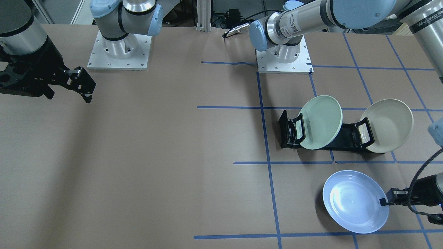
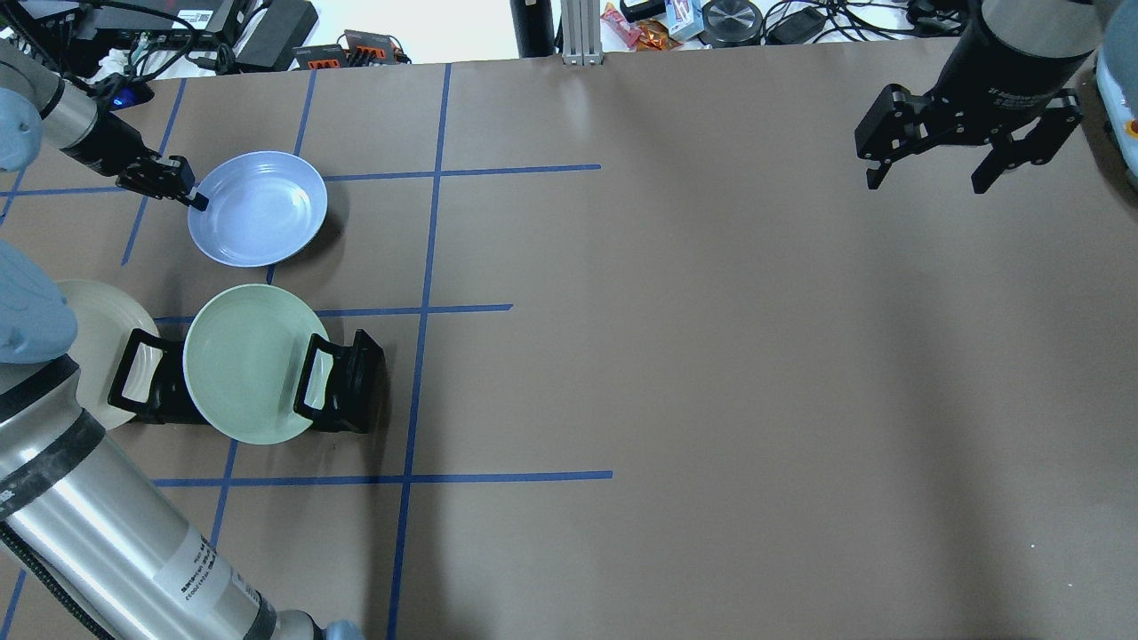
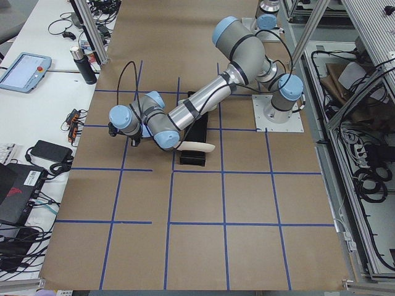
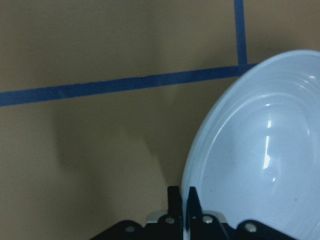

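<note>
A light blue plate point(image 1: 353, 199) lies low at the table, front right in the front view, with my gripper point(image 1: 384, 201) shut on its right rim. In the top view the plate point(image 2: 258, 213) is at the upper left, the gripper point(image 2: 196, 196) at its left edge. In the left wrist view both fingers close on the rim of the plate point(image 4: 255, 145), near the bottom centre. Behind it a black rack point(image 1: 346, 139) holds a mint plate point(image 1: 319, 122) and a cream plate point(image 1: 388, 124) upright.
Another black gripper point(image 1: 72, 83) hangs at the left of the front view, top right in the top view. The middle of the taped table is clear. Cables and devices lie beyond the table's edge.
</note>
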